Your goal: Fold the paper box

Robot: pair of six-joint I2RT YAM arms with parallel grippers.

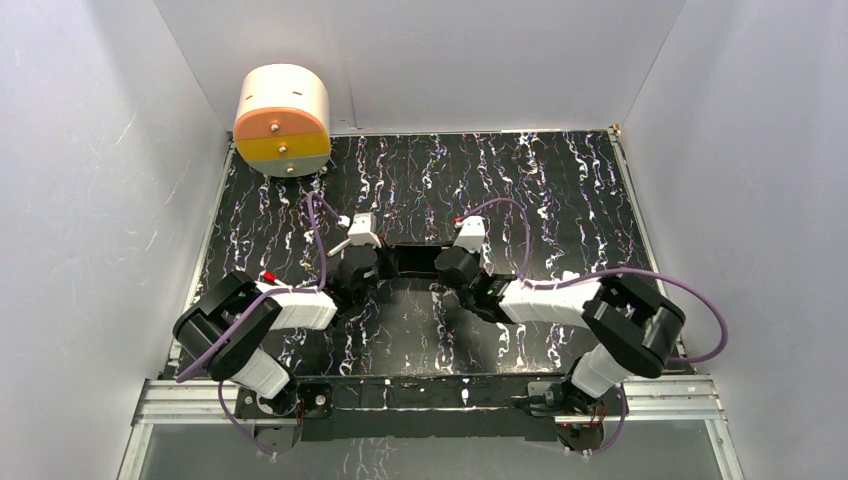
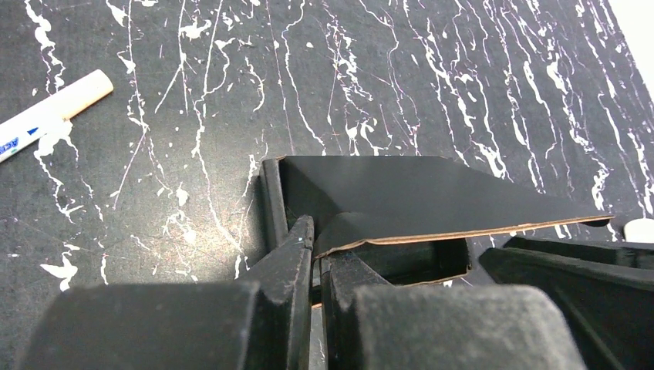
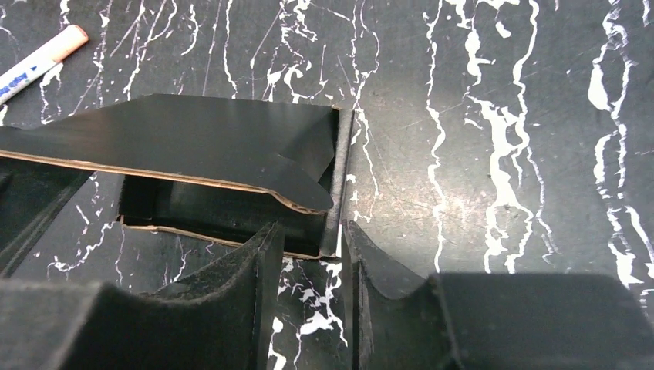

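The black paper box (image 1: 420, 259) lies between my two grippers on the table. Its lid flap (image 3: 208, 139) leans forward over the open front, a brown cut edge showing and its front corners curled. My left gripper is shut at the box's left front corner; whether thin card sits between its fingers is hidden. At the opposite corner, my right gripper stands part open. The front end of the box's right side wall (image 3: 343, 166) shows between its fingertips, with a gap visible on the inner side.
A white marker (image 2: 62, 108) lies left of the box. At the back left stands a rounded cabinet (image 1: 285, 110) with coloured drawers. The table behind the box is clear, and to its right lies a white object, partly hidden by my right arm.
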